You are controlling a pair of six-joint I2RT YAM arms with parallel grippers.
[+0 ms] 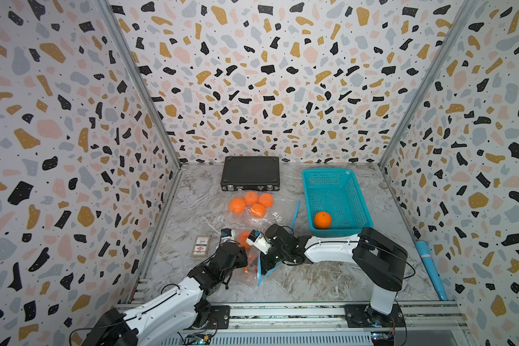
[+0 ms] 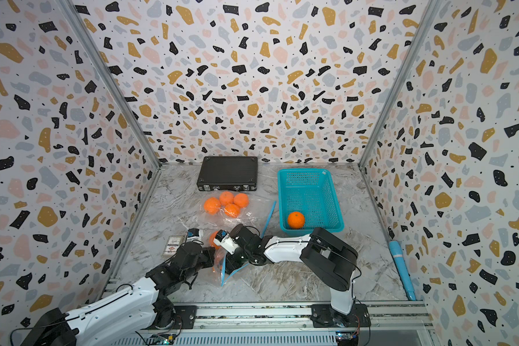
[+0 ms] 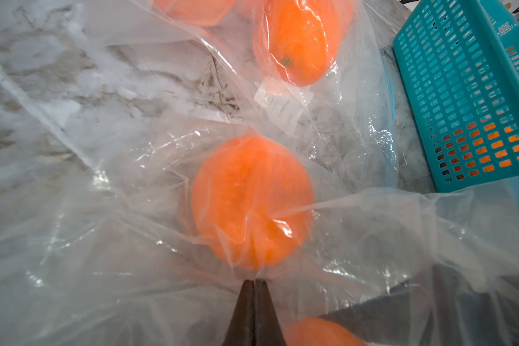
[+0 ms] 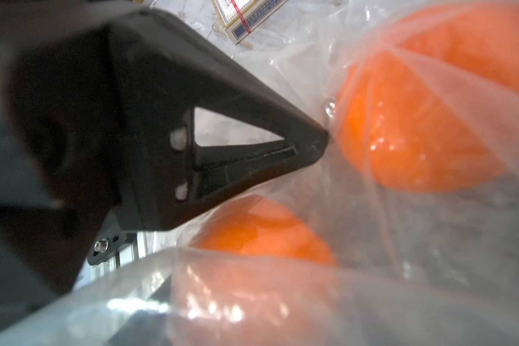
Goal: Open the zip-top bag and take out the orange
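Note:
Two oranges lie in the near clear zip bag: one orange shows whole through the film, the other orange only in part. My left gripper is shut against the film, its tips just short of the first orange; whether film is pinched cannot be told. From the right, my right gripper has its front at the bag's mouth, among the blue zip strips. Film and blur hide its fingers in the right wrist view, where the left gripper's side fills the left half.
Behind lies a second clear bag with several oranges. A teal basket holding a loose orange stands at right. A black case is at the back, and a card box lies left of my left gripper.

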